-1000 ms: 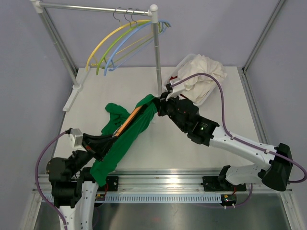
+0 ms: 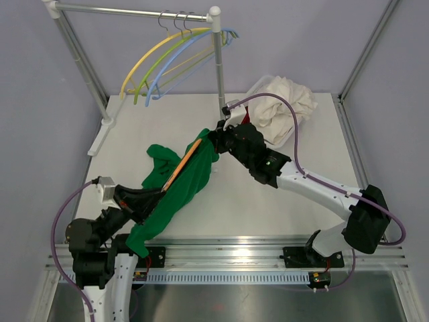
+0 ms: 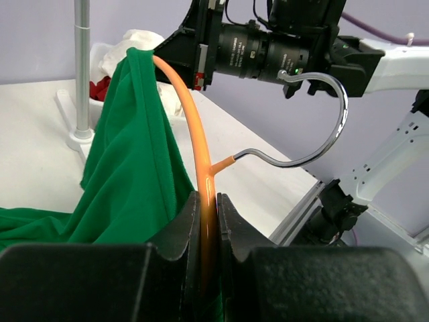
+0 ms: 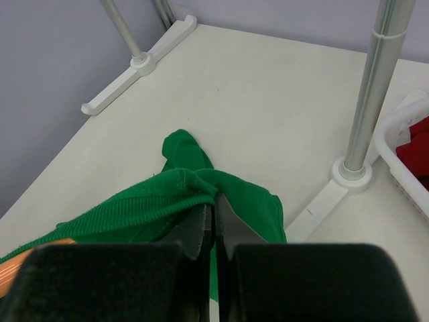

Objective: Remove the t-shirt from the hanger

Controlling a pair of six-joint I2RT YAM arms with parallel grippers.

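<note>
The green t-shirt (image 2: 182, 191) stretches diagonally between my grippers, its lower part hanging past the left one. The orange hanger (image 2: 184, 162) runs along it; in the left wrist view its bare arm and silver hook (image 3: 340, 114) stick out of the cloth. My left gripper (image 2: 159, 192) is closed around the hanger's arm, with an orange bar between its dark fingers. At the hanger's far end, my right gripper (image 2: 213, 137) is shut on the shirt's edge. Its fingertips pinch a green fold (image 4: 194, 188) in the right wrist view.
Yellow, green and blue hangers (image 2: 175, 60) hang from a rack rail (image 2: 134, 11) at the back left. The rack's post (image 2: 220, 74) stands just behind my right gripper. A white basket (image 2: 285, 139) holding pale cloth (image 2: 285, 107) sits back right. The table's right side is clear.
My right gripper has moved back and down, and slightly left, carrying the shirt's edge. More of the orange hanger's far end shows than a second ago. The left arm has hardly moved.
</note>
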